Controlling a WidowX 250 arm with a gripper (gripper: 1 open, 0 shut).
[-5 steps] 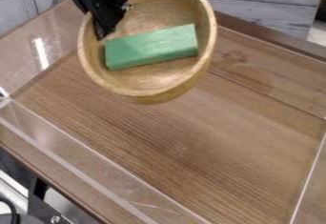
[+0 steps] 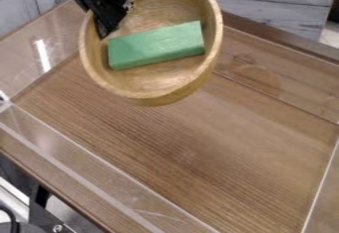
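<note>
A round wooden bowl (image 2: pixel 165 78) hangs tilted in the air at the top middle, its inside facing the camera. A green rectangular block (image 2: pixel 157 45) lies inside it. My black gripper (image 2: pixel 103 19) grips the bowl at its upper left rim; its fingertips are partly hidden there.
A wooden table (image 2: pixel 212 163) fills most of the view and is bare below the bowl. Clear strips or panels run along its left and right edges. A grey marbled surface stands behind, and dark cables show at the lower left.
The bowl and gripper have shifted slightly upward in the view over the last second. The block has moved with the bowl and still lies inside it.
</note>
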